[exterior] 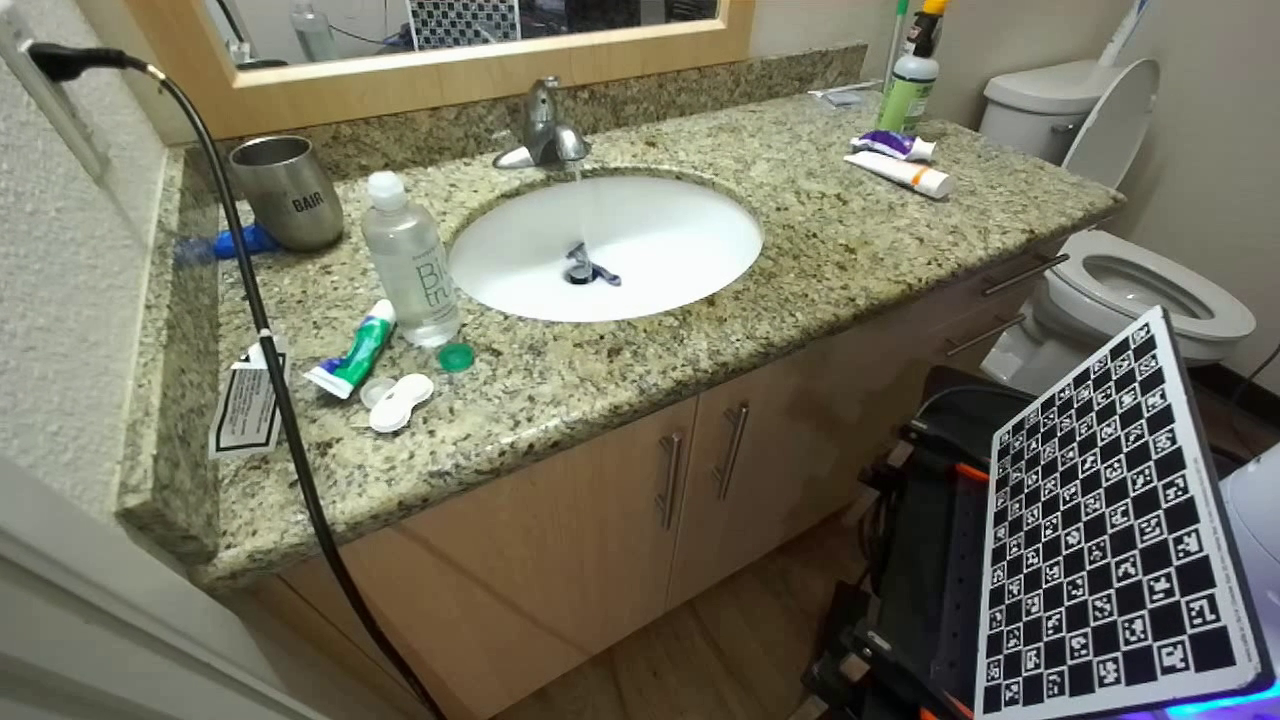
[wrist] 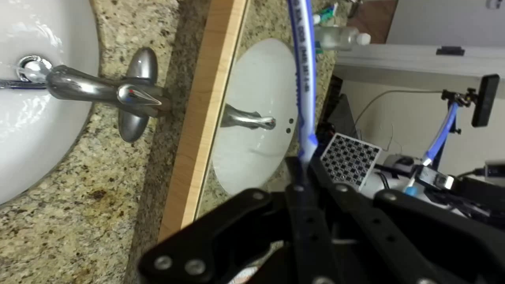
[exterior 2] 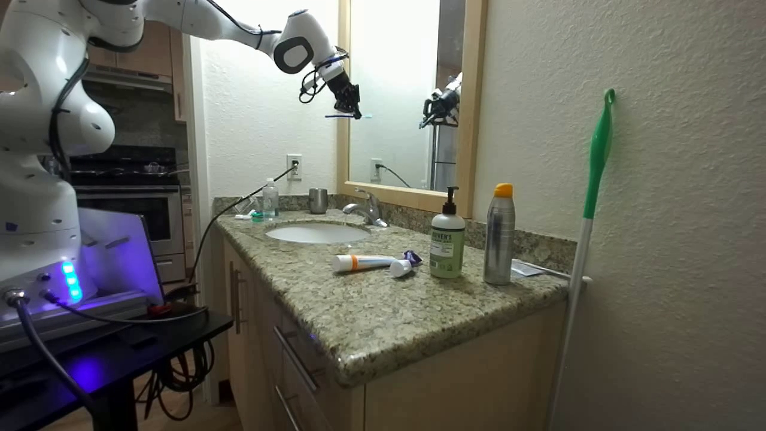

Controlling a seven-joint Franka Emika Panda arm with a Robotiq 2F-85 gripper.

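Note:
High over the vanity, level with the mirror, my gripper (exterior 2: 355, 111) is shut on a thin blue stick, perhaps a toothbrush (exterior 2: 335, 115). The stick lies nearly level and its light-blue tip sticks out on the mirror side. In the wrist view the printed blue stick (wrist: 303, 61) runs up from between the black fingers. The sink basin (exterior: 708, 258) and chrome faucet (exterior: 543, 132) are below. A faint pale streak shows under the spout. The arm is outside exterior view 1.
Left of the sink stand a metal cup (exterior: 286, 198), a clear bottle (exterior: 410, 264), a green tube (exterior: 357, 352) and a white lens case (exterior: 401, 402). A white tube (exterior: 900, 173) and a soap bottle (exterior 2: 447, 244) are on the right. The wooden-framed mirror (exterior 2: 398, 93) stands close to the gripper.

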